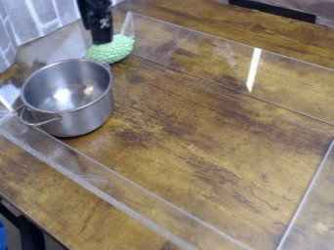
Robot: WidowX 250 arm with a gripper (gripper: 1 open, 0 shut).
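Observation:
The black gripper (100, 27) hangs at the top left, above a pale green bumpy object (112, 49), which lies behind the pot. Whether the fingers are open or shut is too small and dark to tell. A steel pot (69, 105) with wire handles stands on the wooden table at the left, in front of the green object.
Clear plastic walls (255, 70) edge the work area on the wooden table (209, 146). The middle and right of the table are bare. A pale curtain (29, 20) is at the back left.

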